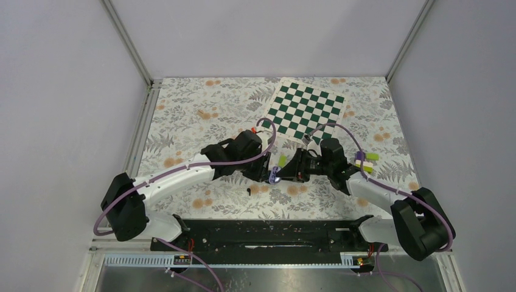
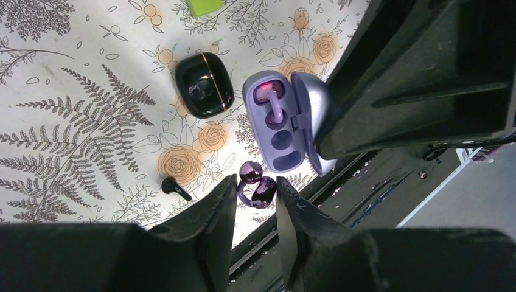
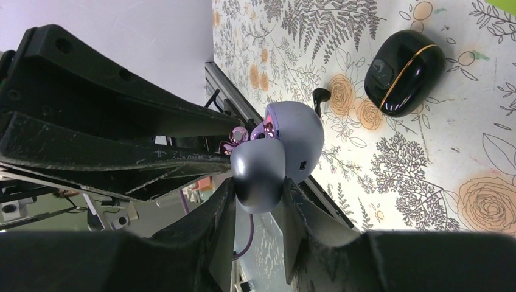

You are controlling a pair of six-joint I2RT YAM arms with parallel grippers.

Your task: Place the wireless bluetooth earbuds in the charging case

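My right gripper is shut on the lavender charging case (image 2: 282, 160), which is held open with its lid raised; one earbud sits in a slot and the other slots look empty. In the left wrist view my left gripper has a glossy purple earbud (image 2: 264, 194) at its fingertips, just below the case's lower end; how tightly the fingers close on it is hard to tell. In the top view both grippers meet near the middle of the table.
A black glossy case (image 2: 203, 85) and a small black earbud (image 2: 171, 186) lie on the patterned cloth beneath. A checkerboard (image 1: 302, 111) is at the back; green and purple blocks (image 1: 366, 161) are at the right.
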